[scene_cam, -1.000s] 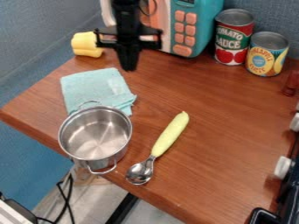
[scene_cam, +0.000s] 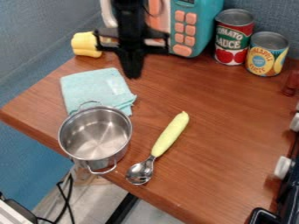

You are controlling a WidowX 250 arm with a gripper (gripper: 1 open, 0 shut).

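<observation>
My black gripper (scene_cam: 131,63) hangs above the back middle of the table, in front of the toy microwave; whether it is open or shut is too dark to tell. Below it and left lie a light blue cloth (scene_cam: 91,87) and a steel pot (scene_cam: 93,137). A spoon with a yellow handle (scene_cam: 172,133) lies right of the pot, with its steel bowl (scene_cam: 142,170) at its lower end.
A yellow object (scene_cam: 84,44) sits at the back left. The microwave (scene_cam: 188,19), a tomato sauce can (scene_cam: 232,40) and another can (scene_cam: 267,55) stand at the back. Dark stove-like equipment (scene_cam: 278,192) is at the right edge. The middle-right table (scene_cam: 222,122) is clear.
The gripper now sits lower, a little right of where it was about a second ago. The objects on the table have not moved.
</observation>
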